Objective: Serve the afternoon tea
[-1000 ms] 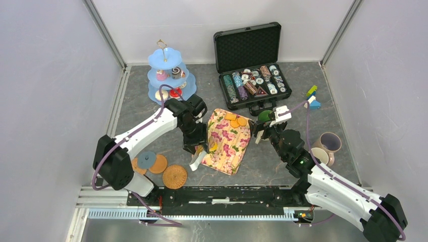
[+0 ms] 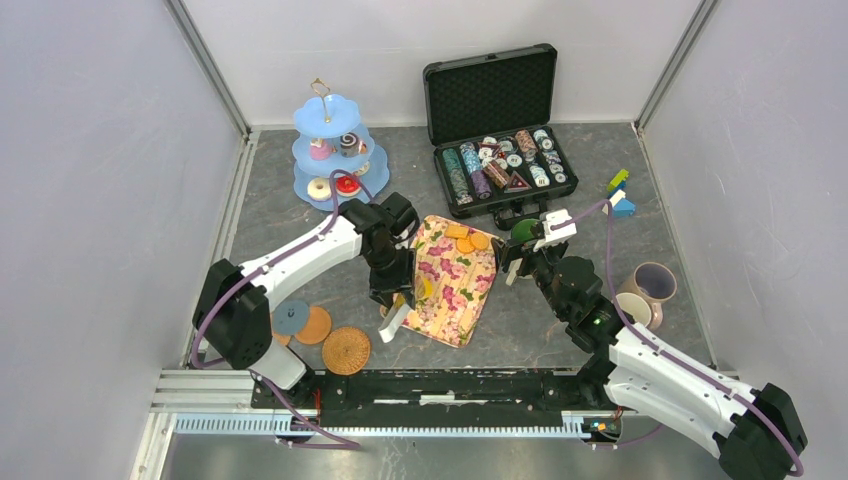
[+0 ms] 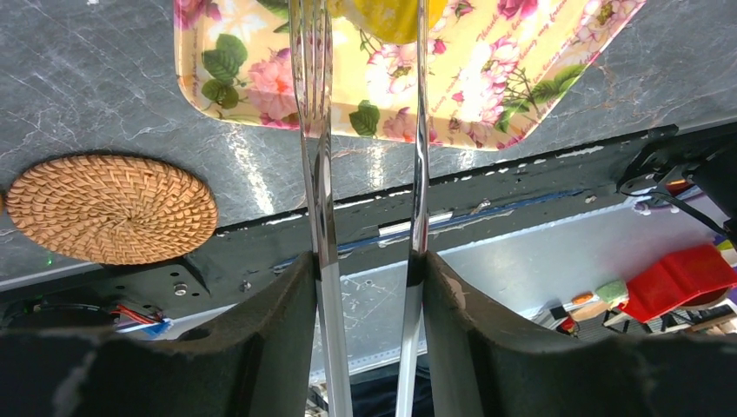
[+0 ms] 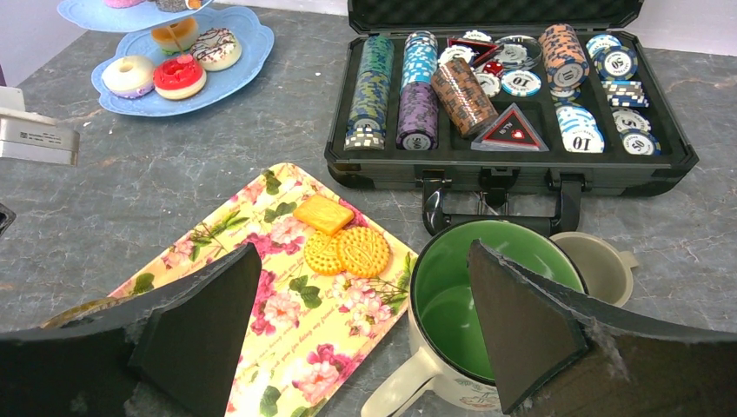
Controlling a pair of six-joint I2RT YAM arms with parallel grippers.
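Note:
In the left wrist view my left gripper is shut on shiny metal tongs (image 3: pixel 320 187), with one arm along each finger. One arm ends in fork tines. Both tips reach over the floral tray (image 3: pixel 269 78), near a yellow round piece (image 3: pixel 389 19) partly cut off by the frame. Whether they touch it, I cannot tell. In the right wrist view my right gripper stands open. A white mug (image 4: pixel 448 391) with a green inside is under its right finger, handle toward the tray. Crackers (image 4: pixel 343 248) lie on the tray's far end.
A blue tiered stand (image 2: pixel 340 165) with donuts and cakes is at the back left. An open chip case (image 2: pixel 505 170) stands behind the tray. Woven coasters (image 2: pixel 346 350) lie at the front left. At the right are mugs (image 2: pixel 655 285) and coloured blocks (image 2: pixel 620 207).
My left gripper has shifted slightly to the right over the tray's near left part, its arm following. The right arm and the things on the table have stayed put.

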